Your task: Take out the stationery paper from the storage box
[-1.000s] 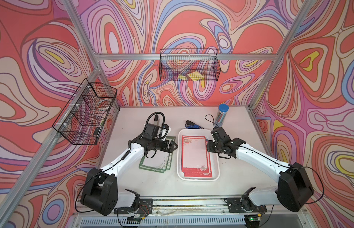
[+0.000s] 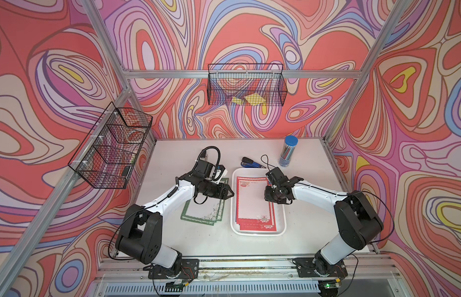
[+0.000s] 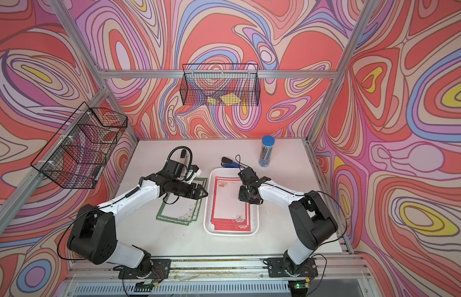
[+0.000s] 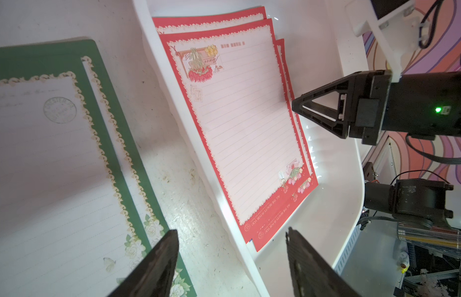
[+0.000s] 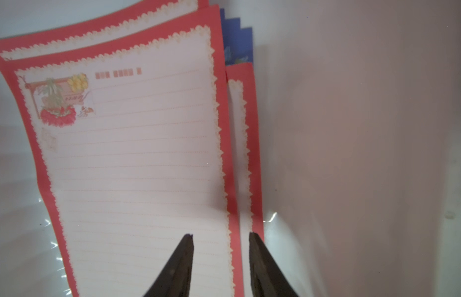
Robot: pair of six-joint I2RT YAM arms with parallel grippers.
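Note:
Red-bordered stationery paper (image 2: pixel 252 203) lies as a slightly fanned stack in the white storage box (image 2: pixel 283 225). Beneath its right edge, a few blue corners (image 5: pixel 241 45) peek out in the right wrist view. My right gripper hangs over the right border of the top red sheet, its fingers apart and empty. Left of the box, my left gripper is open above the box's left wall, with nothing between its fingers. Green-bordered sheets (image 4: pixel 111 143) lie flat on the table beside the box.
Behind the box are a blue and black stapler-like object (image 2: pixel 251 162) and a clear container with a blue lid (image 2: pixel 289 148). A wire basket (image 2: pixel 246 89) hangs at the back, another (image 2: pixel 114 148) at the left. The front table strip is clear.
My right gripper has moved left, from near the box's right side to over the red sheets' right edge. The left arm has shifted slightly to the right. The papers look unmoved.

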